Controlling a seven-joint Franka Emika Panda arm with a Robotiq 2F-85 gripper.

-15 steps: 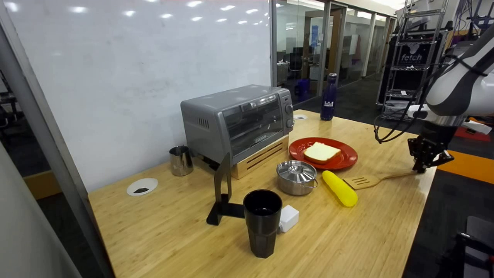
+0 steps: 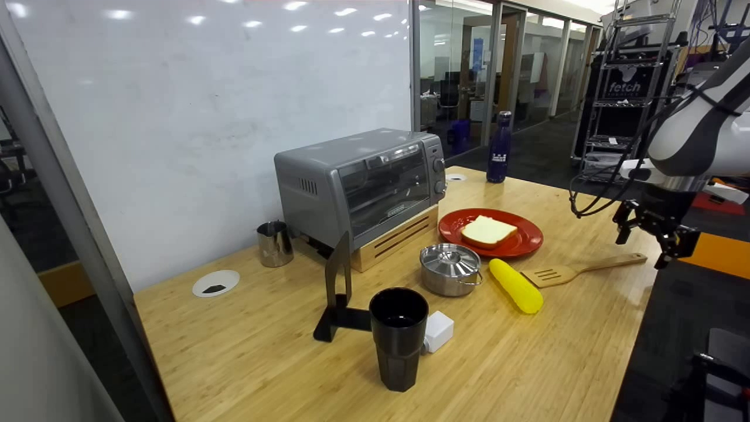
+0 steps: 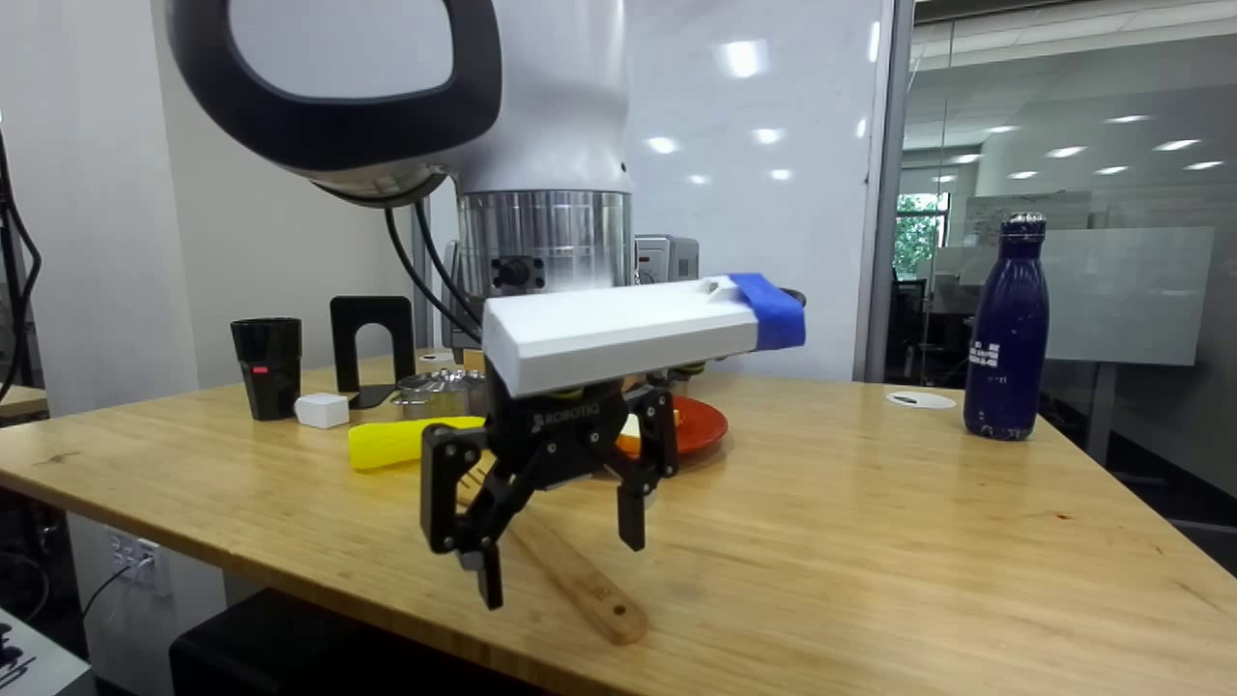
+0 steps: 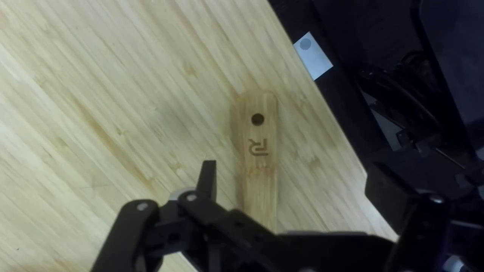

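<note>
A wooden spatula point(image 2: 589, 266) lies on the table, its slotted blade beside a yellow elongated object point(image 2: 517, 285). Its handle point(image 3: 580, 586) reaches toward the near table edge. My gripper point(image 2: 641, 249) is open above the handle's end, its fingertips spread wide with nothing held between them. In the wrist view the handle point(image 4: 258, 167), with a round hole and a dark mark, runs between the two fingers of the gripper, apart from both. The lower part of the handle is hidden behind the gripper body there.
A red plate with bread point(image 2: 490, 231), a lidded pot point(image 2: 450, 270), a toaster oven point(image 2: 362, 190), a black cup point(image 2: 398, 337) and a black stand point(image 2: 338, 288) occupy the table. A blue bottle point(image 3: 1006, 331) stands far right. Bare wood lies between bottle and spatula.
One second ago my gripper was closed around the end of the spatula's handle. Now the fingers are spread and the handle is free; the spatula's blade has stayed beside the yellow object.
</note>
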